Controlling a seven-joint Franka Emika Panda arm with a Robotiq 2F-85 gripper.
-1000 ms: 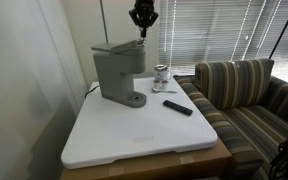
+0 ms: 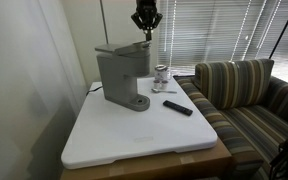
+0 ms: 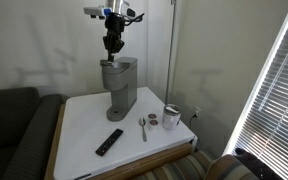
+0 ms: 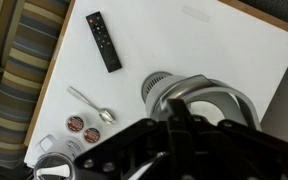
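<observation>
A grey coffee maker (image 2: 124, 75) stands upright towards the back left of the white table. My gripper (image 3: 110, 57) is shut, pointing down at the top front of the machine. In the wrist view its dark fingers (image 4: 180, 108) lie over the near edge of the grey lid (image 4: 242, 104). Nothing shows between them. The fingertips look to be at or touching the lid's edge, though exact contact is hard to make out.
On the white table (image 2: 114, 140) lie a black remote (image 4: 103, 42), a spoon (image 4: 92, 105) and two coffee pods (image 3: 153, 119). A white-and-silver mug (image 3: 171, 117) stands near the edge. The table's front is clear. A striped couch (image 2: 239, 95) sits alongside.
The gripper has shifted slightly right. The coffee maker sits a little further right and nearer the front than before. Remote, spoon and mug have stayed put.
</observation>
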